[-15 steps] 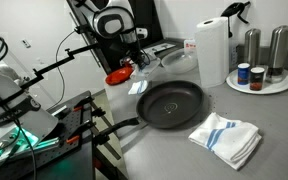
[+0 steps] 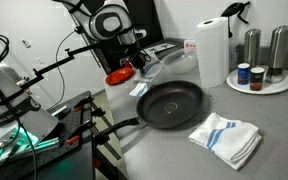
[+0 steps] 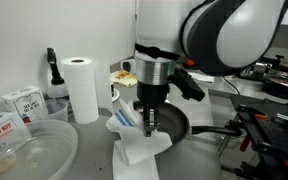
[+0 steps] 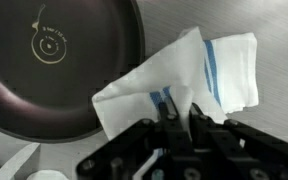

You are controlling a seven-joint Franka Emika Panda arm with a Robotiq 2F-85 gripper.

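A white towel with blue stripes (image 3: 134, 135) hangs from my gripper (image 3: 150, 127), its lower part down at the counter. In the wrist view the fingers are shut on a raised fold of the towel (image 4: 144, 85), beside the dark frying pan (image 4: 59, 60). The towel's striped far part (image 4: 234, 70) spreads on the counter. In exterior view 1 this towel (image 2: 140, 89) shows only as a small white patch left of the pan (image 2: 172, 104). A second folded striped towel (image 2: 224, 138) lies flat to the right of the pan.
Clear bowls (image 2: 181, 65) stand behind the pan, near a paper towel roll (image 2: 214, 50). A plate (image 2: 259, 86) holds small jars and tall mills. Boxes (image 3: 24, 103) and a large clear bowl (image 3: 29, 150) sit at the left in exterior view 2. The pan handle points toward the counter edge.
The towel beside the pan looks slightly raised and shifted compared with before, while the arm has moved only a little. The pan and the folded towel have stayed put.
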